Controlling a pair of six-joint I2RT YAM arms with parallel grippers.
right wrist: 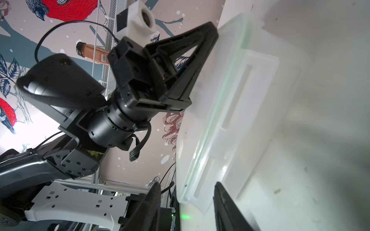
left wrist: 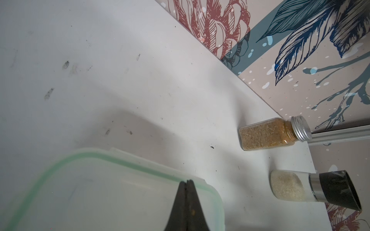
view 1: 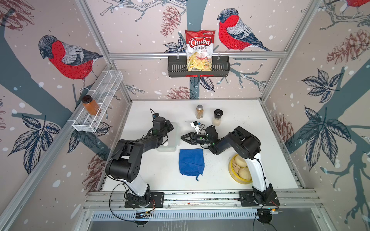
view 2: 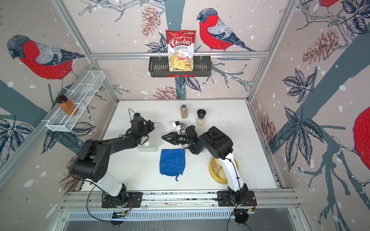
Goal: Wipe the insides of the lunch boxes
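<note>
A clear lunch box (view 1: 172,147) with a pale green rim stands on the white table, partly covered by my left arm in both top views. In the right wrist view a slotted flap (right wrist: 266,61) sticks out along the box's long side. My left gripper is shut over the box's rim area, nothing showing between its fingers; contact cannot be made out. Just right of the box, my right gripper holds its fingers apart, empty. A blue cloth (view 1: 191,161) lies flat in front of the right gripper, free of both.
Behind the grippers stand a spice jar (view 1: 199,111) and a black-capped grinder (view 1: 217,117). A yellow-rimmed steamer with buns (view 1: 234,177) sits beside the right arm's base. Bare table (view 1: 266,130) spreads at the right.
</note>
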